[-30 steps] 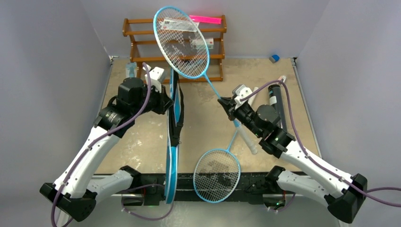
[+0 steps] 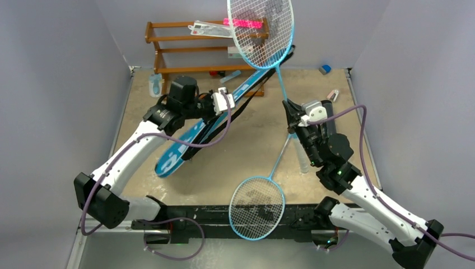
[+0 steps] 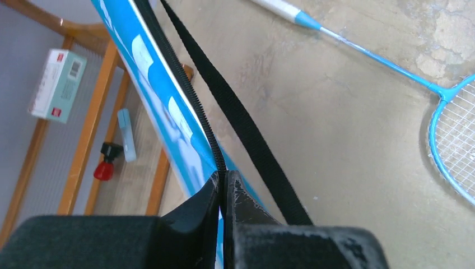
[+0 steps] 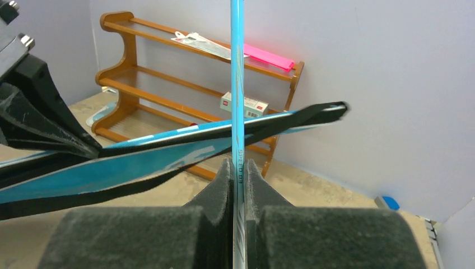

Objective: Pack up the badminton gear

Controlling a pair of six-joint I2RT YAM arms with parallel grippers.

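Observation:
A blue racket bag (image 2: 182,148) with a black zip edge and a black strap (image 3: 241,115) hangs slanted above the table. My left gripper is shut on the bag's zipped edge. The right gripper has its fingers shut around the blue shaft of a badminton racket (image 2: 282,84), whose head points to the back and whose pale handle hangs toward the front. In the right wrist view this shaft crosses in front of the bag. A second racket (image 2: 257,207) lies flat, its head over the front edge and part of it hidden behind my right arm.
A wooden rack (image 2: 193,70) stands at the back with a pink item (image 2: 246,23), a plastic packet (image 2: 212,29) and a small box (image 3: 59,84). Behind the right gripper is a dark tube (image 2: 329,119). A blue cube (image 2: 325,69) lies at the back right.
The bag has swung from upright to slanted, moving away from the front with my left gripper. My right gripper has carried its racket to the right and slightly back.

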